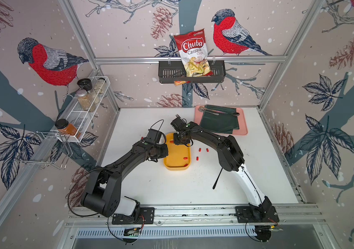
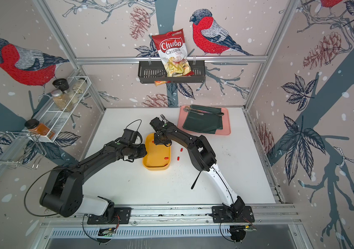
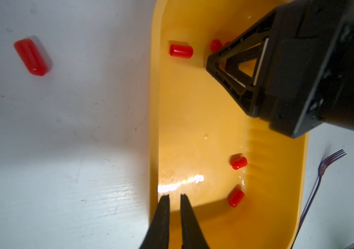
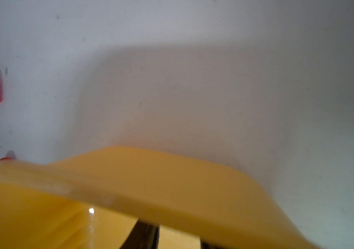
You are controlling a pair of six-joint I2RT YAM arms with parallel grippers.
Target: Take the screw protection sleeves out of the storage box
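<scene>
The yellow storage box (image 1: pixel 177 164) sits mid-table between my arms. Red sleeves (image 3: pixel 181 51) (image 3: pixel 239 162) (image 3: pixel 236 197) lie inside it; others lie on the table, such as a sleeve (image 3: pixel 31 57) outside its wall. My left gripper is over one long side, its fingers apart with nothing seen between. My right gripper reaches down at the box's far end, behind the yellow rim, its fingers apart; what lies between them is partly hidden.
A pink tray (image 1: pixel 242 124) with dark cloth and cutlery is at the back right. A shelf of jars stands left. The table's front is mostly clear.
</scene>
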